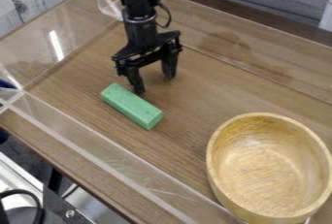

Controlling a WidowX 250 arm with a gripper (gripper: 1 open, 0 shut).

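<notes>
My black gripper (151, 70) hangs from the arm at the upper middle, its fingers spread open low over the wooden table (228, 82). A green rectangular block (132, 106) lies just below and left of it, apart from the fingers. Nothing shows between the fingertips.
A large pale yellow round container (270, 165) takes up the lower right. Black cables lie at the bottom left corner, and the table's edge runs along the left. The upper right part of the table is clear.
</notes>
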